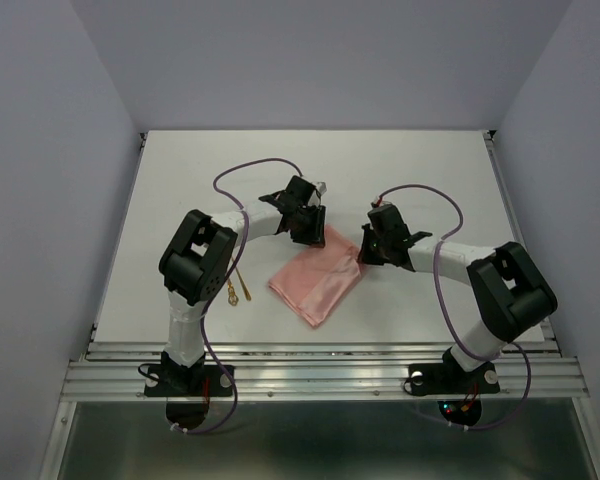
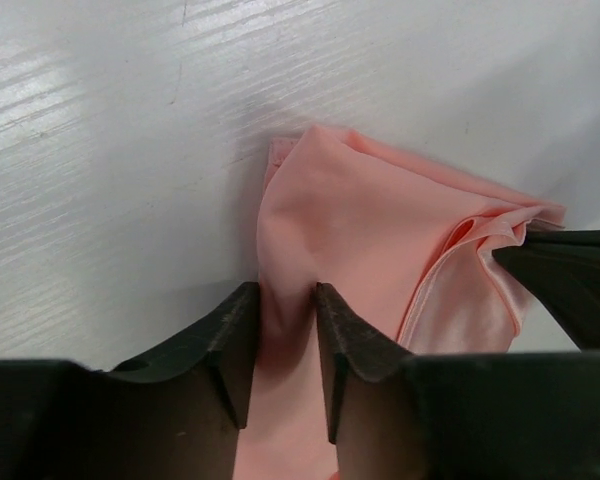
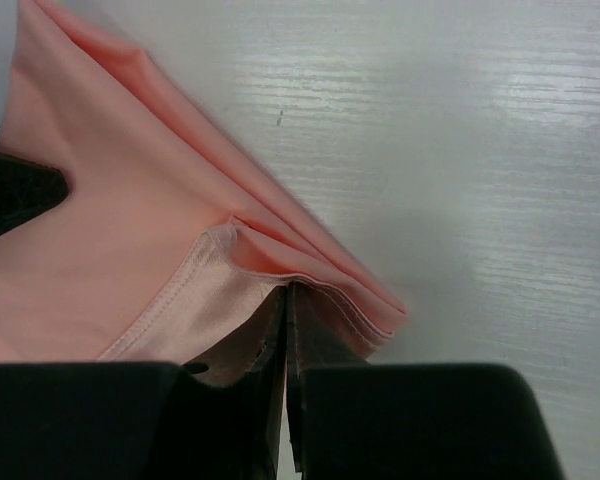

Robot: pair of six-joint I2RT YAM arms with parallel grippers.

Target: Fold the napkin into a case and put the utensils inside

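Note:
The pink napkin (image 1: pixel 310 285) lies folded at a slant on the white table. My left gripper is at its far corner, fingers partly apart around a raised ridge of cloth. On the right corner, my right gripper is shut on the napkin (image 3: pixel 100 130), whose hemmed edge runs to the fingertips. In the left wrist view the napkin (image 2: pixel 380 210) has a loose, curled flap near the right gripper's dark finger (image 2: pixel 570 275). Two gold utensils (image 1: pixel 232 292) lie left of the cloth, their upper ends partly hidden by the left arm.
The white table (image 1: pixel 400 160) is clear behind the grippers and at the front right. Both grippers are close together over the napkin's far side. A metal rail (image 1: pixel 310 365) runs along the front edge.

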